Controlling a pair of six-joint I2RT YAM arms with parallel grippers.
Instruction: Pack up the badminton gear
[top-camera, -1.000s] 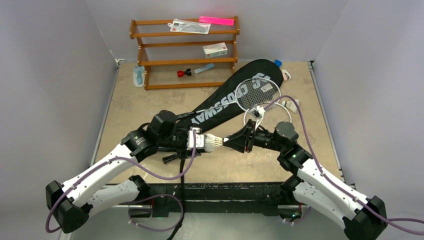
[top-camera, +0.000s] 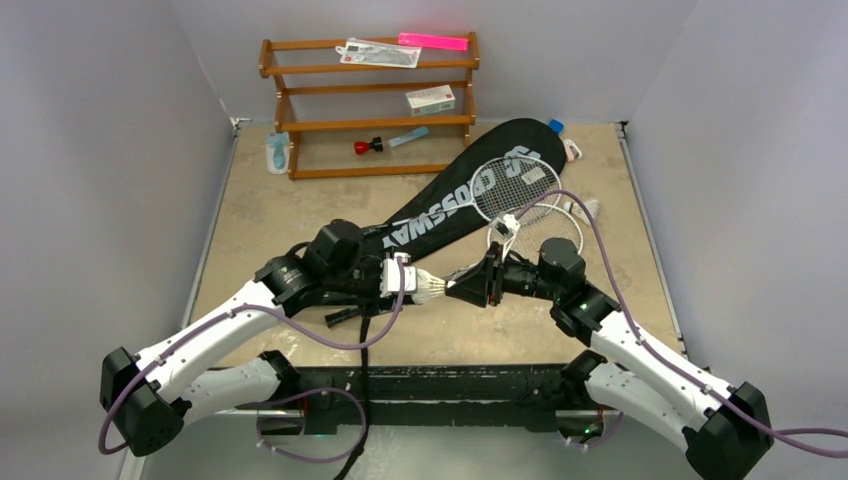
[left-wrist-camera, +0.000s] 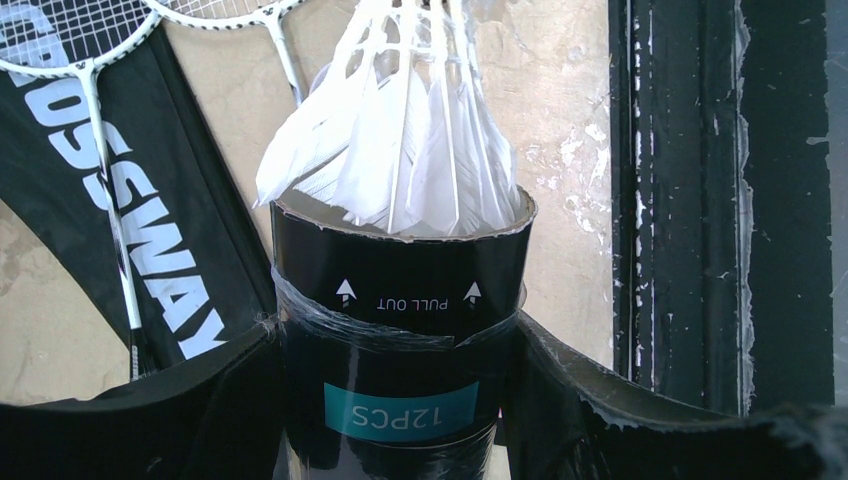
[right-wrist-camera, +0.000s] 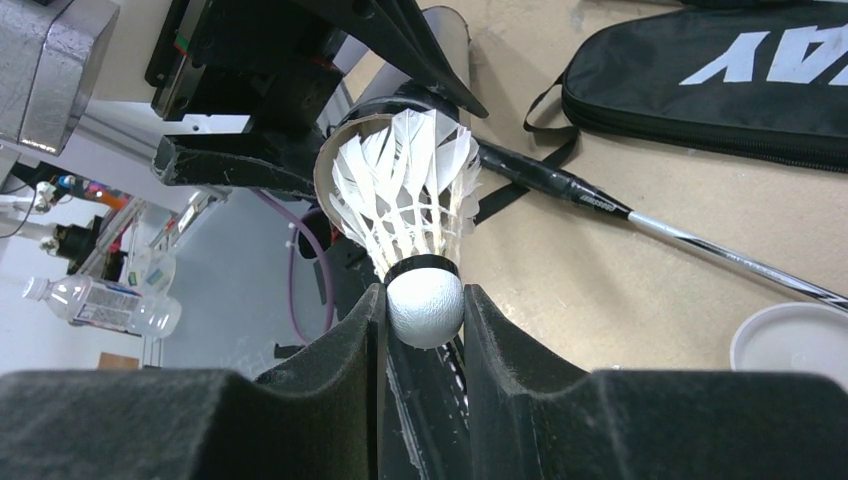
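Observation:
A black cardboard shuttlecock tube (left-wrist-camera: 400, 408) is clasped by my left gripper, whose fingers press on both its sides. My right gripper is shut on the white cork of a feather shuttlecock (right-wrist-camera: 423, 200). The feather tips reach into the tube's open mouth, while the cork end stays outside; how deep they sit is hard to tell. Two white rackets (top-camera: 515, 187) lie at the back, one over the black racket bag (top-camera: 430, 215) and the other beside it. Another shuttlecock (top-camera: 583, 210) lies right of the rackets.
A wooden rack (top-camera: 370, 126) stands at the back with a white box (top-camera: 430, 100) and a pink case (top-camera: 433, 41). A round white lid (right-wrist-camera: 795, 342) rests on the table. The table's front right area (top-camera: 530, 335) is clear.
The left arm has shifted slightly right, toward the shuttlecock. The right arm has barely moved and keeps hold of the cork.

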